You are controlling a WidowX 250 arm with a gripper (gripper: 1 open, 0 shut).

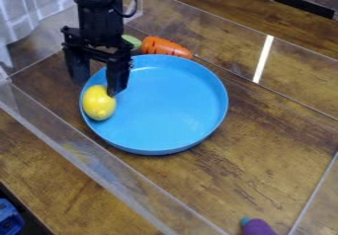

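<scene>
The black gripper (95,59) hangs over the left rim of a blue plate (172,105), its fingers open and pointing down. Below it on the plate lies a yellow object (98,104), just at the plate's left side, with nothing held between the fingers.
An orange carrot (166,47) and a green item (130,40) lie behind the plate. A purple object (256,226) is at the bottom right edge. Clear panels border the left side; the wooden table to the right is largely free.
</scene>
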